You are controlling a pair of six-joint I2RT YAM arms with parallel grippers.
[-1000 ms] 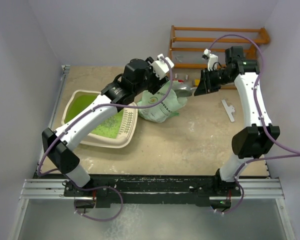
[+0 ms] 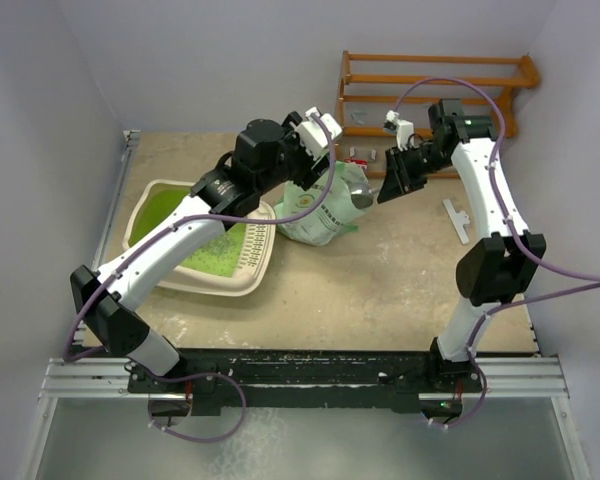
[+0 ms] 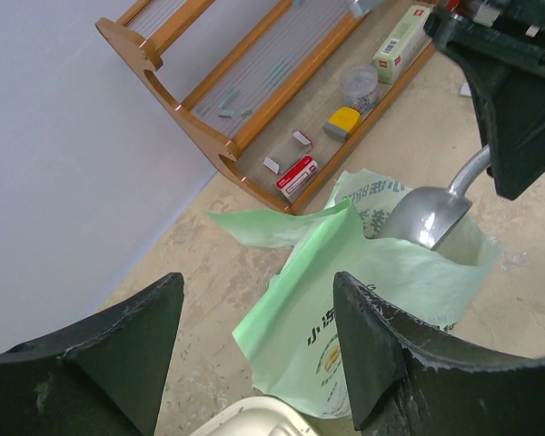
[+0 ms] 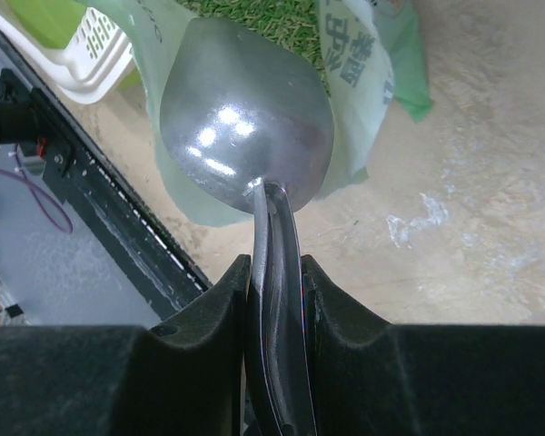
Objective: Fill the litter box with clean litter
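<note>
The pale green litter bag [image 2: 314, 222] stands open right of the cream litter box [image 2: 230, 275], with green pellets showing inside in the right wrist view. The metal scoop [image 4: 245, 118] lies over the bag's mouth, its handle held between the fingers of my right gripper. My left gripper is part open above the bag, with nothing between its fingers. The box holds a layer of green litter in the top view.
A wooden rack [image 3: 245, 127] with small boxes stands at the back. A white tool [image 2: 456, 220] lies at the right. The table's front middle is clear.
My right gripper and the scoop have moved a little left, toward the front over the bag. The left gripper has shifted slightly left.
</note>
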